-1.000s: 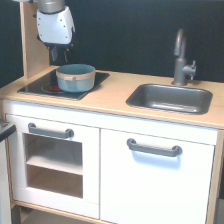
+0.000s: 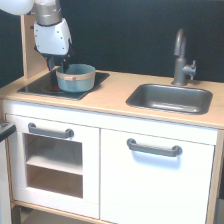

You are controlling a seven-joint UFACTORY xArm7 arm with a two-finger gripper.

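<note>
A teal pot (image 2: 78, 82) with a brownish band just below its rim sits on the black stovetop (image 2: 40, 86), at the left of the toy kitchen's counter. My gripper (image 2: 56, 66) comes down from the upper left, its dark fingers close to the pot's left rim. Whether they touch the pot is too small to make out, as is the gap between them.
A steel sink (image 2: 172, 97) with a grey faucet (image 2: 181, 60) lies on the right. Bare wooden counter (image 2: 115, 88) separates it from the stove. Below are an open-looking compartment (image 2: 55, 165) and a white cupboard door (image 2: 150, 185). A wooden post (image 2: 30, 45) stands behind the arm.
My gripper has come down toward the left side of the pot. The pot looks to be in nearly the same place on the stove.
</note>
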